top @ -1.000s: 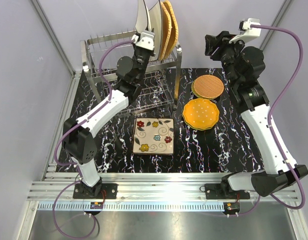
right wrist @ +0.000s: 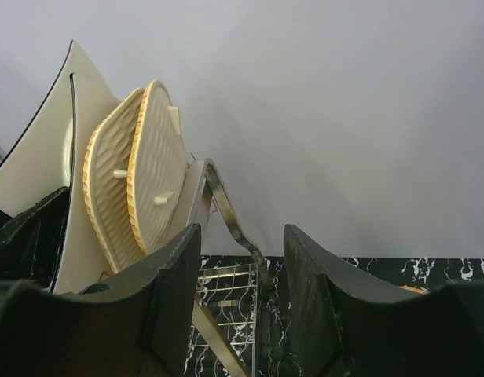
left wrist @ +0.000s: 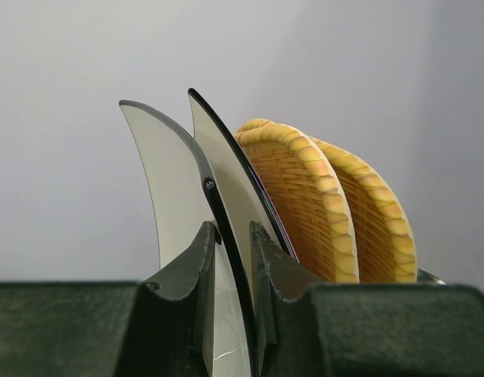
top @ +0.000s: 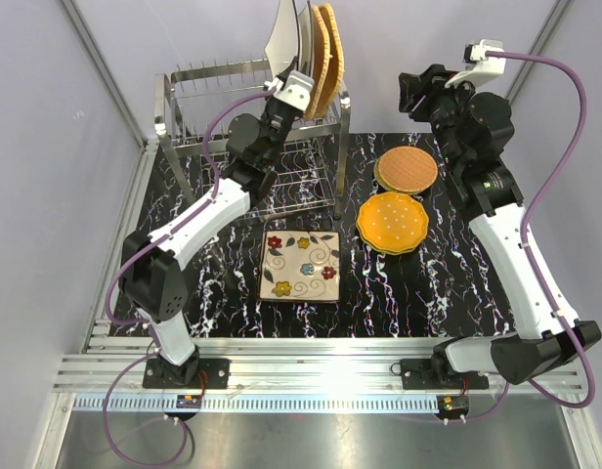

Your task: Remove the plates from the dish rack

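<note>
A metal dish rack holds white plates and tan woven-rimmed plates upright at its upper tier. My left gripper is at the nearest white plate, its fingers around the dark edge; whether they press on it I cannot tell. My right gripper hangs at the upper right, apart from the rack, part open with nothing between its fingers.
A floral square plate lies on the dark counter before the rack. A yellow plate and an orange stack lie to its right. The counter's left part is clear.
My left gripper has shifted slightly right over the last second, and the rack with its plates has moved a little left. The right arm has barely moved.
</note>
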